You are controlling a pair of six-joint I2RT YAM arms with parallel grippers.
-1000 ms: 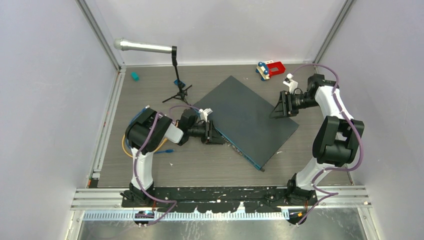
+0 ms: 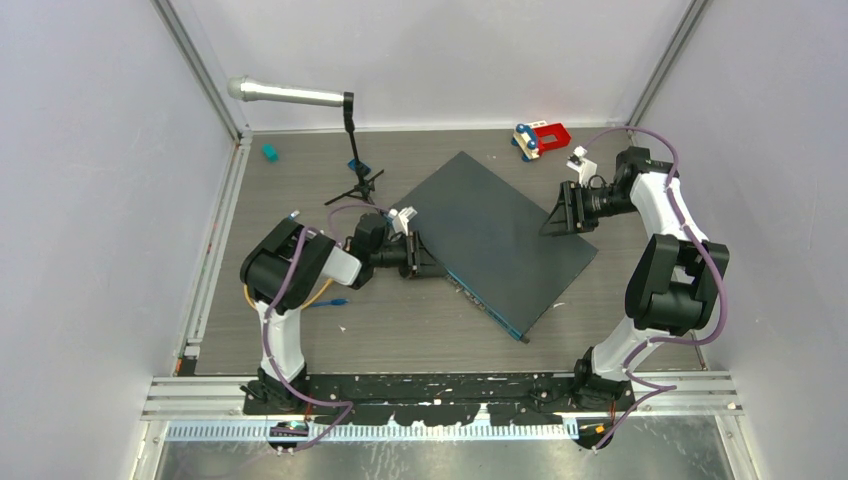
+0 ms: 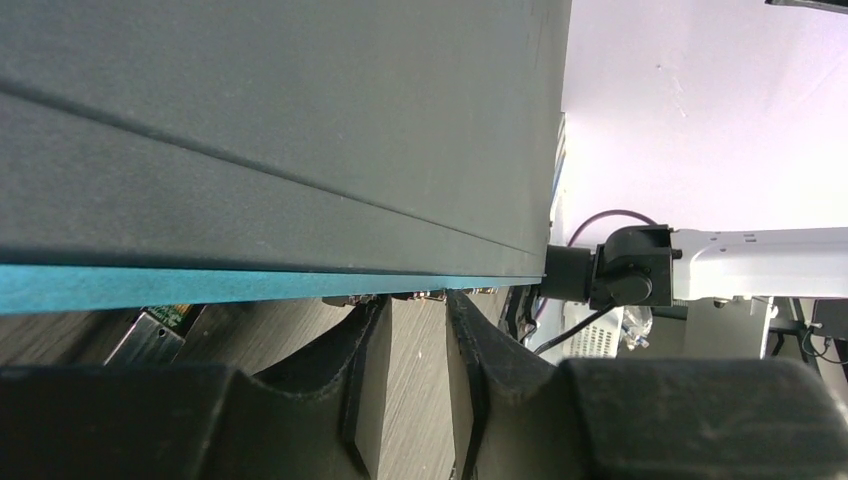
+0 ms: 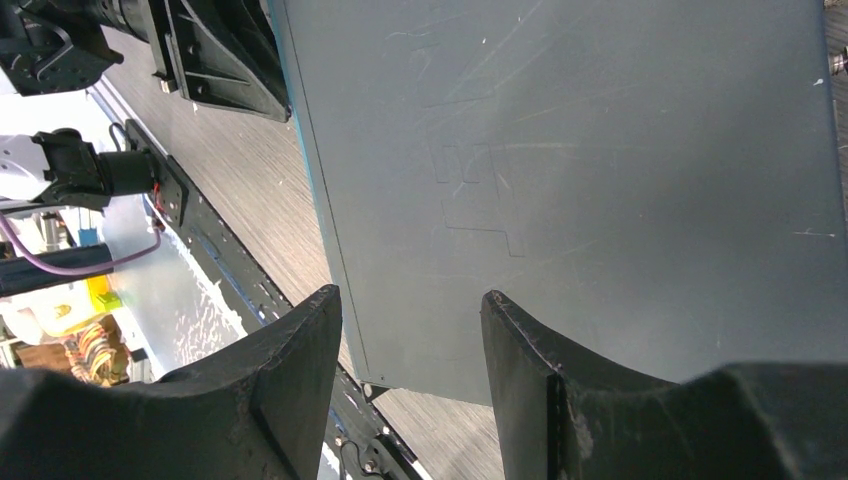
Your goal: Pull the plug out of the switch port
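A dark grey switch (image 2: 492,235) lies diagonally on the table, its port strip (image 2: 485,305) along the blue-edged front-left side. My left gripper (image 2: 425,262) is low at the left end of that side; in the left wrist view its two fingertips (image 3: 418,305) are a little apart just below the blue edge, with small metal ports behind them. I cannot make out a plug there. My right gripper hangs over the right part of the switch's top, fingers apart, nothing between them.
A blue cable (image 2: 330,302) and a yellow cable lie at the left. A microphone stand (image 2: 356,170) stands back left, a red-and-blue toy (image 2: 550,137) at the back right. The front table strip below the switch is clear.
Over the last second my left gripper has moved slightly left and back, away from the front of the table. The right arm looks unchanged.
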